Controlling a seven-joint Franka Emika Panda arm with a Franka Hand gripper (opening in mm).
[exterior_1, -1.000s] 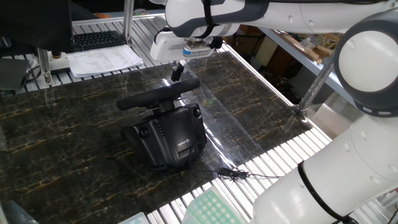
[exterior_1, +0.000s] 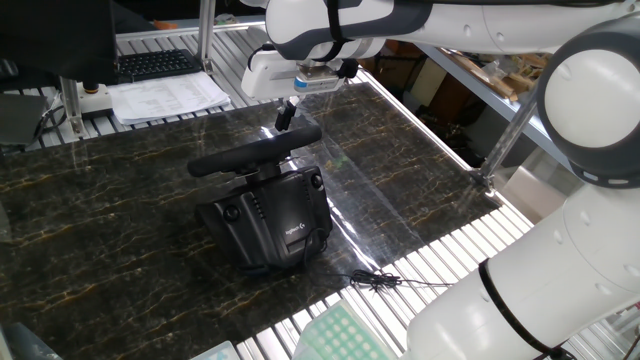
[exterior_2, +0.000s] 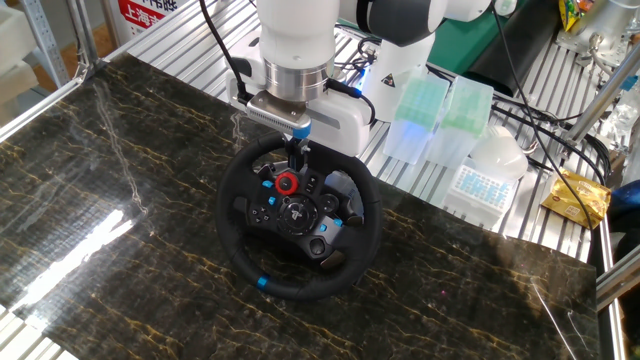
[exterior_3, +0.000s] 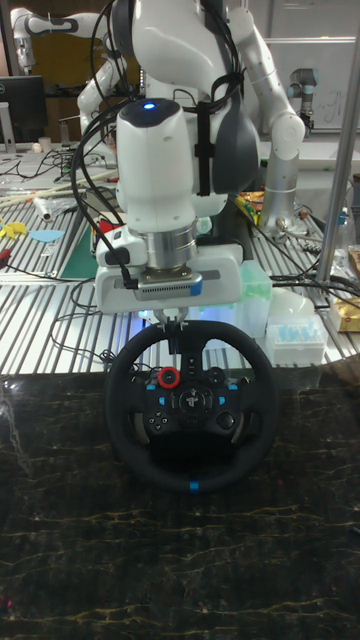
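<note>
A black steering wheel (exterior_2: 368, 225) with a red dial (exterior_2: 286, 183), blue-marked buttons and a boxy black base (exterior_1: 275, 222) stands on the dark table. My gripper (exterior_3: 176, 343) points down over the wheel's upper rim, on the face side. Its dark fingers look close together, and nothing shows between them. From the side, the gripper (exterior_1: 285, 122) has its tips just behind the rim; contact with it cannot be made out. In the overhead view the gripper (exterior_2: 295, 158) reaches just above the red dial.
Translucent green-tinted boxes (exterior_2: 418, 115) and a white tip rack (exterior_2: 480, 195) stand near the arm's base. A black cable (exterior_1: 375, 279) lies at the table's edge. Papers (exterior_1: 165, 97) and a keyboard (exterior_1: 158, 65) lie beyond. The dark tabletop (exterior_2: 120, 250) beside the wheel is clear.
</note>
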